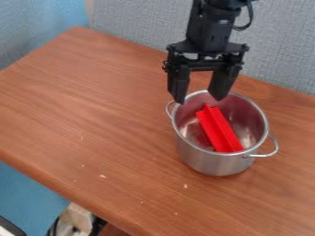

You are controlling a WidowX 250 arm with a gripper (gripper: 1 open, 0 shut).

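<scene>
A steel pot (204, 155) with two side handles stands on the wooden table, right of centre. Inside it lie red bar-shaped pieces (220, 131), resting slanted across the bottom. My black gripper (200, 94) hangs over the back of the pot's rim, its two fingers spread open and pointing down, with nothing seen between them.
The wooden table (87, 101) is bare to the left of the pot. A grey padded wall runs behind it. Past the table's front left edge are a blue surface and some small clutter at the bottom.
</scene>
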